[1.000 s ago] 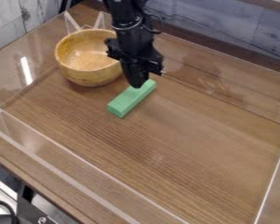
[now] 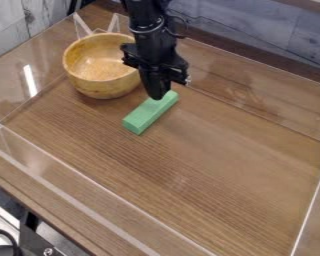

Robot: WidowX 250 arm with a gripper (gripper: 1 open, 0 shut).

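Observation:
The black robot gripper (image 2: 156,88) hangs from the top centre, just above the upper end of a green rectangular block (image 2: 148,115) that lies at a slant on the wooden table. Its fingers appear shut, with nothing visible between them. A tan round bowl (image 2: 89,70) sits to the left of the gripper, behind and left of the block.
The wooden table (image 2: 216,180) is clear across the right and front. Pale walls (image 2: 262,40) edge it at the back, and dark cables lie past its edge at the lower left.

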